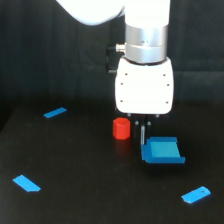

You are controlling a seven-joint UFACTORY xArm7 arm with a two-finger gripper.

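A small red block (121, 128) stands on the dark table near the middle of the view, left of my gripper. My gripper (143, 132) points down from the white arm, between the red block and the blue tray, over the tray's left edge. Its thin dark fingers are too small and dim to show whether they are apart or together. Nothing can be made out between them. The blue square tray (164, 159) sits right of the block, and no object shows inside it.
Strips of blue tape lie on the table: one at the back left (55, 112), one at the front left (27, 184), one at the front right (196, 195). A dark curtain (50, 50) hangs behind. The front middle of the table is clear.
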